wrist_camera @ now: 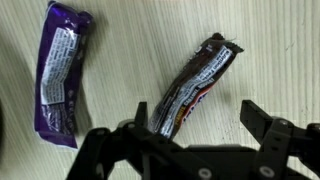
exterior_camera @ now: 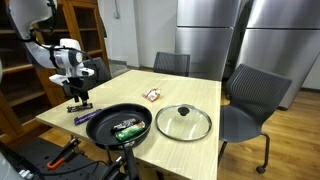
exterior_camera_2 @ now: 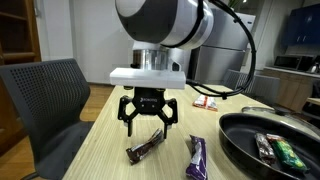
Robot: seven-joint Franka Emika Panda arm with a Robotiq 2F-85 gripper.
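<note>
A dark brown snack bar (wrist_camera: 200, 82) lies diagonally on the table in the wrist view, its near end between my two fingers. My gripper (exterior_camera_2: 148, 127) is open just above that bar (exterior_camera_2: 147, 147), with a finger to either side and nothing held. To one side rests a purple-wrapped bar (wrist_camera: 60, 72), which exterior view 2 shows as a purple bar (exterior_camera_2: 198, 158) between the dark bar and the pan. The black pan (exterior_camera: 143, 110) holds a green-wrapped bar (exterior_camera_2: 286, 152) and a darker wrapper (exterior_camera_2: 264, 147).
A round glass lid (exterior_camera: 195, 130) lies on the table right of the pan. Farther back sits a small orange-and-white packet (exterior_camera: 152, 95). Grey chairs (exterior_camera: 250, 92) stand around the table. Its far part is mostly clear.
</note>
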